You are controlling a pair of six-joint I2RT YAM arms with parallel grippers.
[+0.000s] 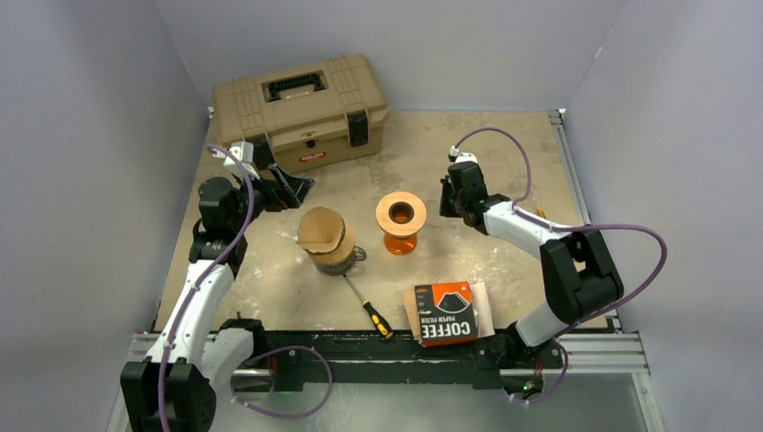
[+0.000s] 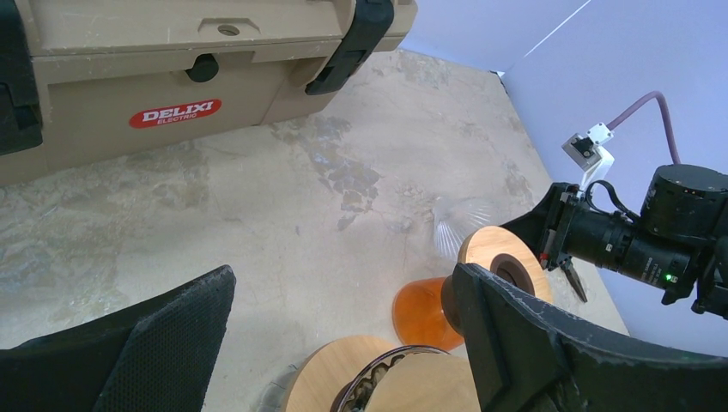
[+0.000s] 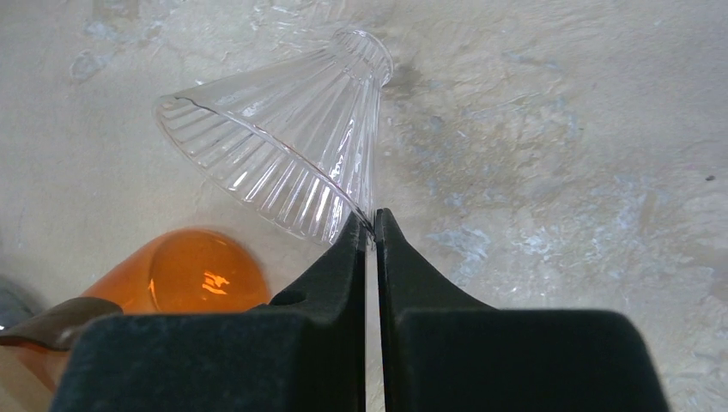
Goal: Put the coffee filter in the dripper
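Observation:
A clear ribbed cone (image 3: 283,137), seemingly the dripper, lies tilted in the right wrist view. My right gripper is shut, with the cone's thin rim pinched at its fingertips. The same cone (image 2: 459,225) shows faintly beside that arm in the left wrist view. A brown paper filter (image 1: 320,229) rests on the wood-collared vessel (image 1: 336,255) at left of centre. Beyond that vessel, my left gripper (image 1: 294,184) hangs open and empty. To its right is an orange base with a wooden collar (image 1: 401,212).
The tan toolbox (image 1: 301,108) fills the back left. A screwdriver (image 1: 367,306) and a coffee filter box (image 1: 445,313) lie along the front edge. Between the orange base and the back wall the table (image 1: 468,135) is mostly clear.

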